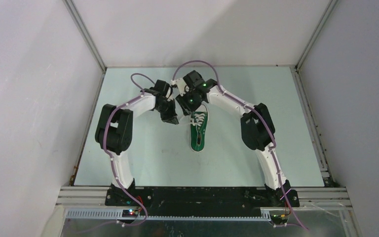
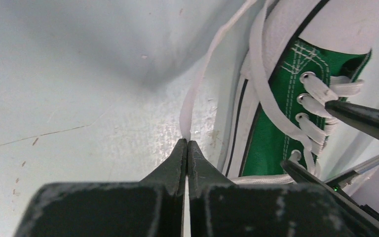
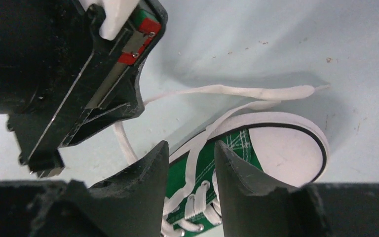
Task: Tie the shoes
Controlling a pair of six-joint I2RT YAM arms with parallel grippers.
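A green sneaker (image 1: 198, 136) with white laces lies on the pale table, toe cap toward the back. In the left wrist view my left gripper is shut, with a white lace (image 2: 197, 81) rising from its fingertips. My right gripper is open, its fingers over the sneaker's laces (image 3: 200, 200) at the toe end. A second lace strand lies along the side of the shoe, and a loose end stretches across the table beyond the toe in the right wrist view.
The two arms are close together above the shoe's upper end. The table (image 1: 246, 158) is clear at front and sides. White walls (image 1: 187, 34) bound the back and sides.
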